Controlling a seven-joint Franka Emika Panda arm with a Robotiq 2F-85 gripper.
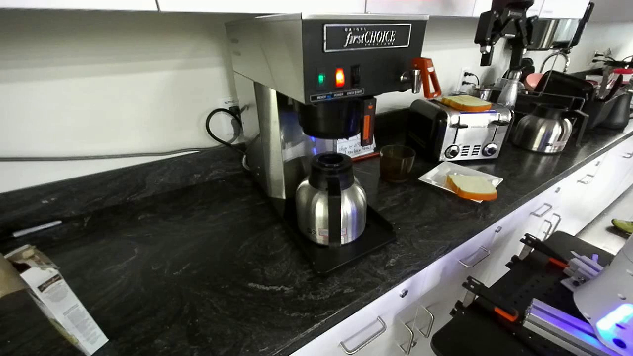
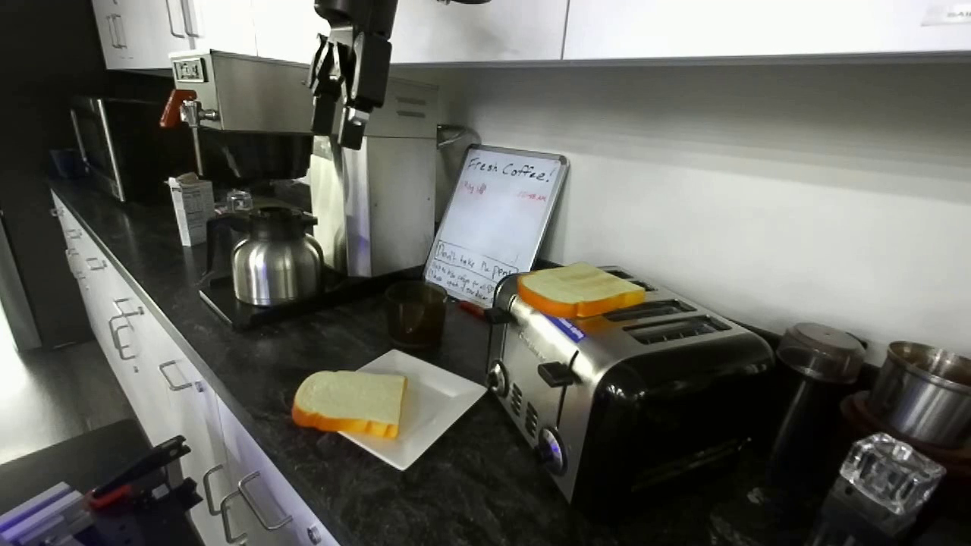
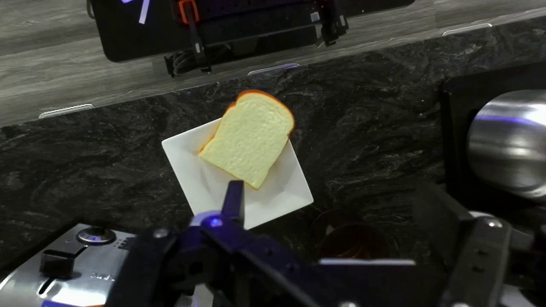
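High above the counter, my gripper stands open in exterior view 1, with nothing between its fingers. In the wrist view its two fingers are wide apart. A slice of bread lies partly over the edge of a square white plate, well below the gripper. A second bread slice rests flat on top of the silver and black toaster, across part of its slots. Exterior view 2 has the gripper in front of the coffee machine, touching nothing.
The coffee machine stands on the counter with a steel carafe on its base. A brown-tinted cup stands between plate and whiteboard. White cabinets hang overhead. Left of the machine, much of the counter is clear.
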